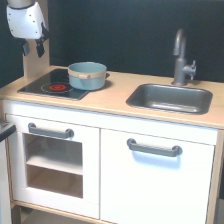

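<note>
My gripper, white with dark fingers, hangs at the upper left, above and to the left of the stove. Its fingers appear spread apart, and nothing shows between them. To its lower right, a blue-green pot sits upright at the right side of the black cooktop. The pot's inside is mostly hidden from this angle. Gripper and pot are well apart.
The wooden counter is bare between pot and sink. A grey faucet rises behind the sink. Below are two white cabinet doors with dark handles; the left door has a window. A white panel stands at the left edge.
</note>
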